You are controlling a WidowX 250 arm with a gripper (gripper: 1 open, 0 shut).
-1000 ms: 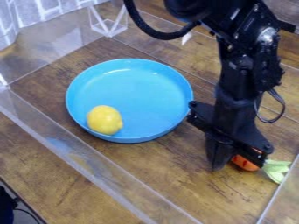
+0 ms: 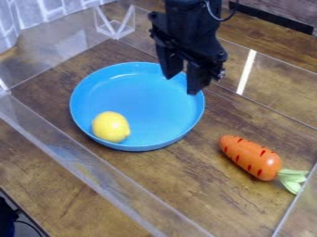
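My black gripper (image 2: 186, 72) hangs over the back right of a blue plate (image 2: 146, 106), its fingers pointing down. Whether they are open or shut is unclear; no object shows between them. A yellow lemon (image 2: 109, 126) rests in the plate's front left. An orange toy carrot (image 2: 247, 155) with pale green leaves lies on the wooden surface to the right of the plate, apart from the gripper.
Clear plastic walls (image 2: 50, 157) run along the left of the wooden surface (image 2: 161, 190). The area in front of the plate and carrot is bare.
The gripper has moved up and back, away from the carrot, which is now uncovered. The lemon and plate have not moved.
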